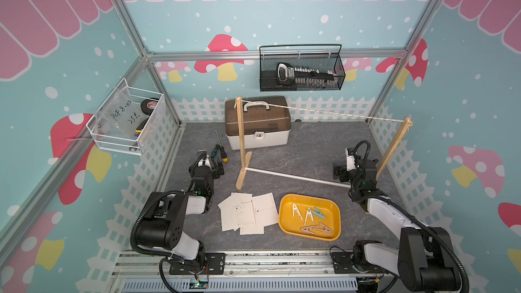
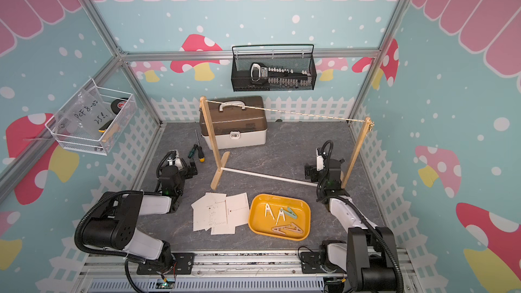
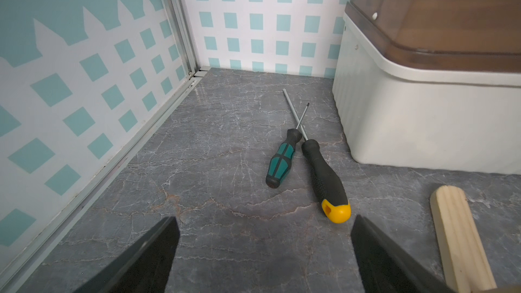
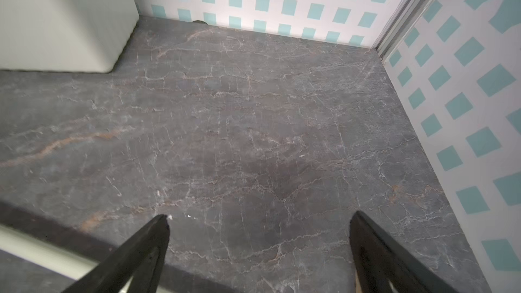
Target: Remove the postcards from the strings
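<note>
Several white postcards (image 1: pixel 248 213) lie overlapped on the table in front of the stand. The string (image 1: pixel 325 110) runs between the two wooden posts, with no card hanging on it. Several clothespins, white, green and wood-coloured, lie in the yellow tray (image 1: pixel 283 226). My left gripper is open and empty, left of the stand and facing the screwdrivers. My right gripper is also open with nothing between its fingers, close to the right post (image 1: pixel 394 146) and above the white crossbar (image 1: pixel 293 177).
A brown-lidded toolbox (image 1: pixel 257 124) stands behind the left post (image 1: pixel 241 135). Two screwdrivers (image 3: pixel 328 184) lie left of it. A black mesh basket (image 1: pixel 301 70) hangs at the back, a white wire basket (image 1: pixel 127 119) on the left. The table behind the crossbar is clear on the right.
</note>
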